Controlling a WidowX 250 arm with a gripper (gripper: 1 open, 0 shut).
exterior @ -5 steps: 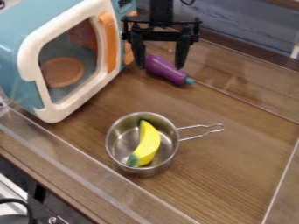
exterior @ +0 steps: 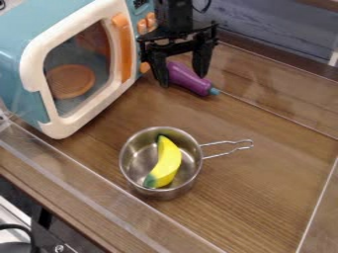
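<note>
My black gripper (exterior: 180,67) hangs at the top centre, open, with its fingers lowered around the upper end of a purple eggplant (exterior: 195,83) lying on the wood counter beside the toy microwave. A steel pot (exterior: 141,145) with its handle to the right holds a yellow banana (exterior: 166,161) in the lower middle.
A blue and white toy microwave (exterior: 34,48) fills the upper left, with an orange plate (exterior: 70,80) inside. The wood counter (exterior: 271,178) is clear on the right. A grey wall rises at the back right.
The gripper has moved down slightly over the eggplant compared with a second ago. The pot, banana and microwave have not moved.
</note>
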